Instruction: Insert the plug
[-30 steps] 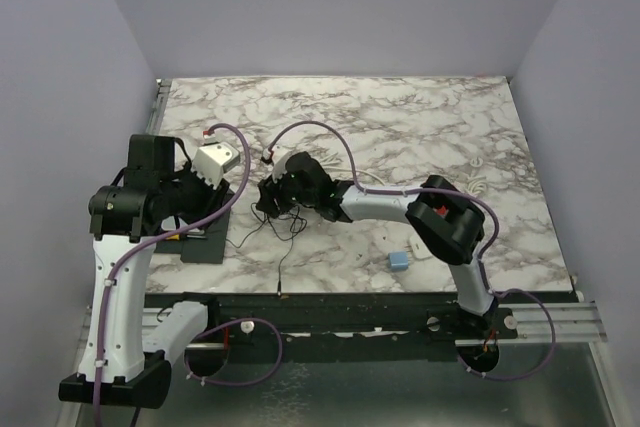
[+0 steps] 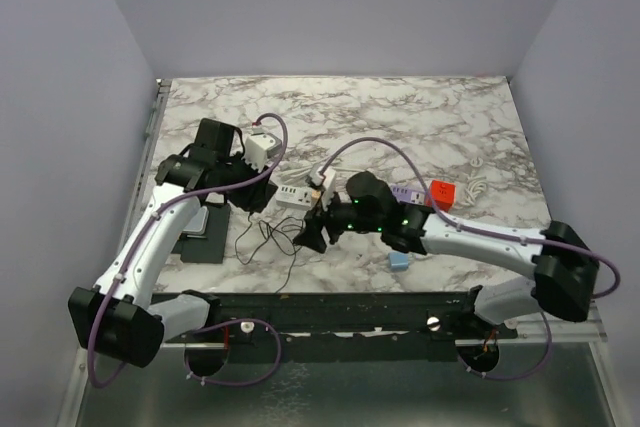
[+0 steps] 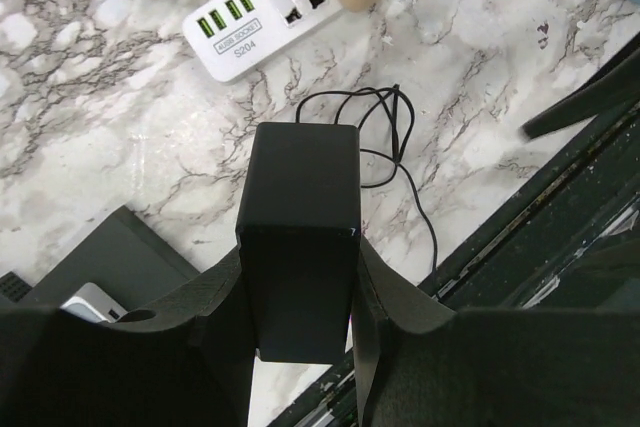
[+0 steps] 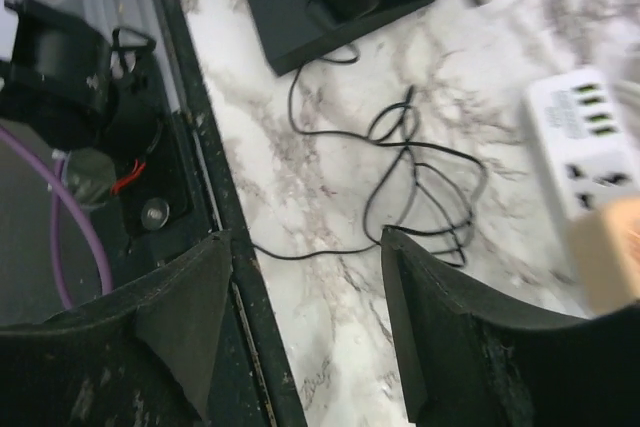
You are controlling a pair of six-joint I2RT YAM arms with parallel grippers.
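My left gripper [image 2: 257,187] is shut on a black plug adapter block [image 3: 298,187], seen large in the left wrist view, held above the table near a white USB power strip [image 3: 245,29] with sockets and a peach end. My right gripper [image 2: 314,232] hovers right of it, over a loose tangle of thin black cable [image 4: 410,147]; in the right wrist view its fingers stand apart with nothing visible between them. The power strip also shows at the right of that view, partly blurred.
A dark flat case [image 2: 203,247] lies at the left, a red block [image 2: 441,194] and small blue block [image 2: 399,261] to the right, white cables [image 2: 475,187] behind. The back of the marble table is otherwise clear.
My left gripper has moved right toward the middle with the black block. The right gripper has shifted right and toward the front over the cable tangle.
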